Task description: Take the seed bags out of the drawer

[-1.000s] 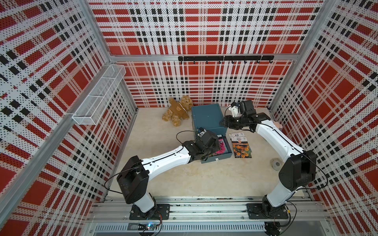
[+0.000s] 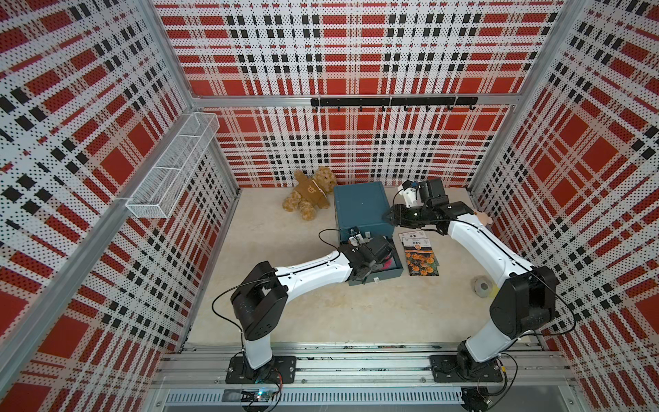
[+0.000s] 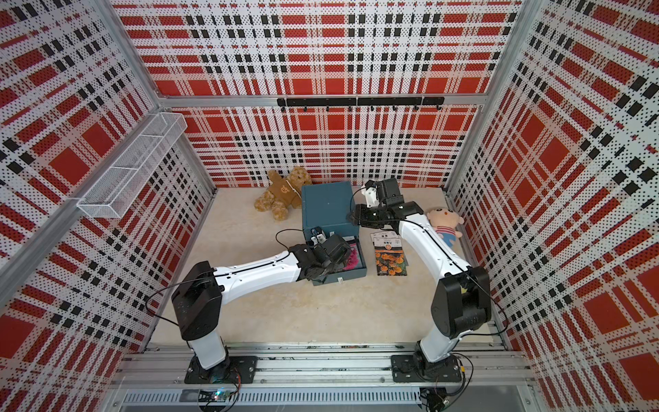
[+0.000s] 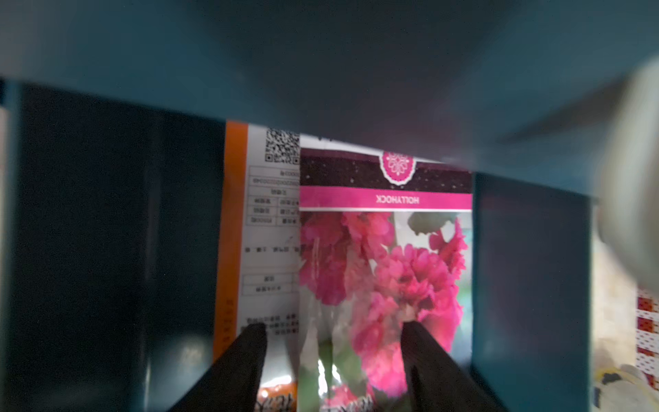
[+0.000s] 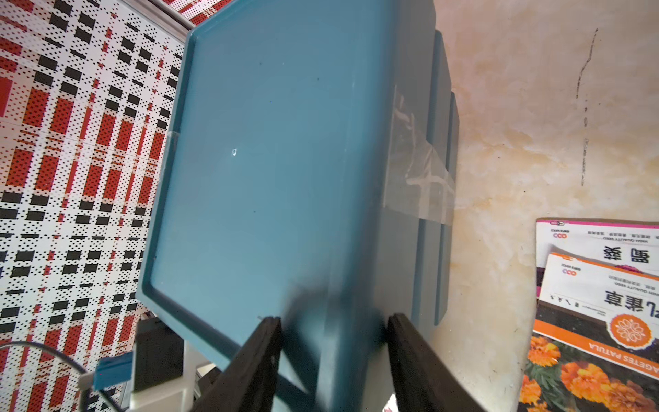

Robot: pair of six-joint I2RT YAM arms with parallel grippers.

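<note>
The teal drawer [image 3: 348, 275] is pulled out of its box [image 3: 328, 199]. Inside it, a pink hollyhock seed bag [image 4: 412, 274] overlaps an orange-edged bag [image 4: 232, 206] in the left wrist view. My left gripper is over these bags, its fingers apart, one over each bag; its tips' contact with them cannot be told. At the box's right side edge, my right gripper has its fingers apart with the box corner between and beyond them; whether they touch it is unclear. Outside, an orange-flowered seed bag [image 5: 597, 329] lies partly over a pink-edged bag [image 5: 611, 237].
A teddy bear [image 2: 312, 192] sits back left of the box, and a pink doll [image 3: 444, 223] lies far right. A roll of tape [image 2: 482, 286] is on the right. Bare table lies in front of the drawer.
My left gripper has shifted right over the drawer, covering more of the pink bag in the top left view. The right arm has moved only slightly; the box and outside bags stay put.
</note>
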